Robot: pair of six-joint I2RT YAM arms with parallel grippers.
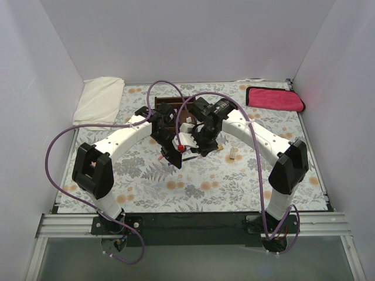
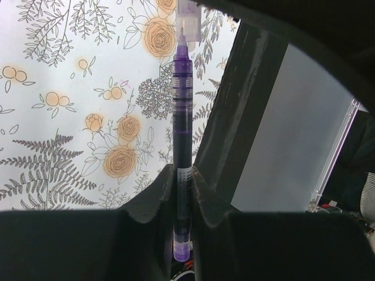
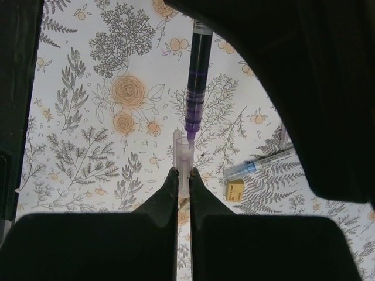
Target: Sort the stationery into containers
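A purple pen [image 2: 182, 117] stands out from my left gripper, which is shut on it. My right gripper is shut on a clear cap [image 3: 183, 153]; the pen's tip sits at the cap's mouth in the right wrist view. In the top view both grippers meet over the middle of the table. On the table below lie a blue pen [image 3: 246, 167] and a small yellow block [image 3: 235, 190]. A wooden organizer [image 1: 174, 99] stands behind the grippers, partly hidden by the arms.
A red pouch [image 1: 274, 99] lies at the back right and a white cloth [image 1: 96, 100] at the back left. A pale item [image 1: 232, 153] lies right of the grippers. The front of the table is mostly clear.
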